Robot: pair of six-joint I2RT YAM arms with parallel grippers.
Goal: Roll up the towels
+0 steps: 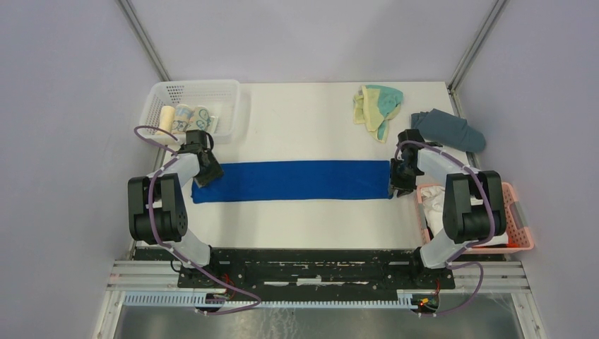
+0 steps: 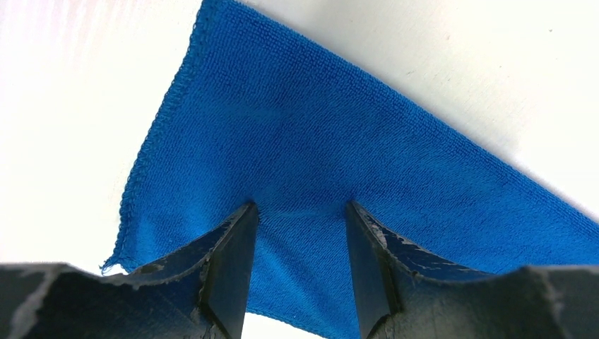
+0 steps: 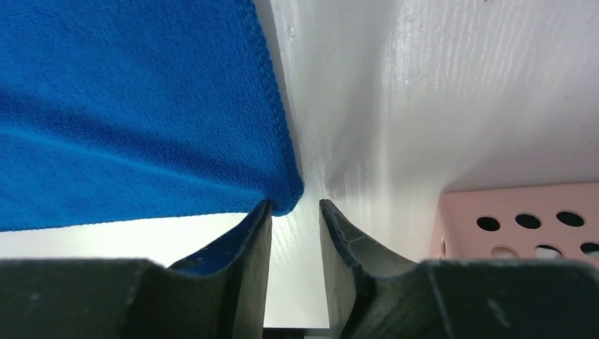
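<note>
A long blue towel [image 1: 297,180] lies spread flat across the middle of the table. My left gripper is over its left end, part open, fingertips on the cloth. My right gripper is at the near corner of the right end, one fingertip touching the towel edge, the other over bare table, part open.
A white basket [image 1: 229,106] with several rolled towels stands back left. A yellow-green cloth [image 1: 378,109] and a grey-blue folded cloth [image 1: 448,131] lie back right. A pink basket [image 1: 519,233] with white cloths is at the near right. Free table lies before and behind the towel.
</note>
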